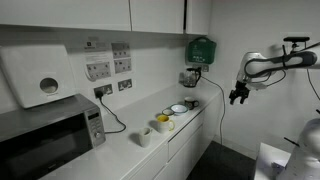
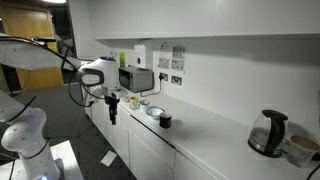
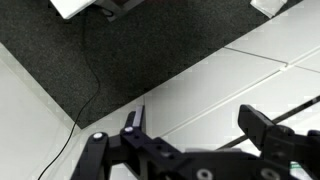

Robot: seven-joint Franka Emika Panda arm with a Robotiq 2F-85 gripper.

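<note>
My gripper (image 1: pixel 239 96) hangs in the air off the right end of the counter in exterior view 1, below the arm. In exterior view 2 the gripper (image 2: pixel 111 114) is in front of the counter's drawer fronts, apart from every object. The wrist view shows the gripper open, its dark fingers (image 3: pixel 137 118) wide apart with only floor and white cabinet fronts beyond. On the counter stand a yellow mug (image 1: pixel 165 124), a pale mug (image 1: pixel 144 137), a bowl (image 1: pixel 178 109) and a dark pot (image 2: pixel 165 120).
A microwave (image 1: pixel 68 136) stands at one end of the counter (image 2: pixel 215 150). Toward the other end are a kettle (image 2: pixel 267 132) and a glass-like vessel (image 2: pixel 302 150). Between pot and kettle the worktop is clear. Wall cabinets (image 1: pixel 150 14) overhang the counter.
</note>
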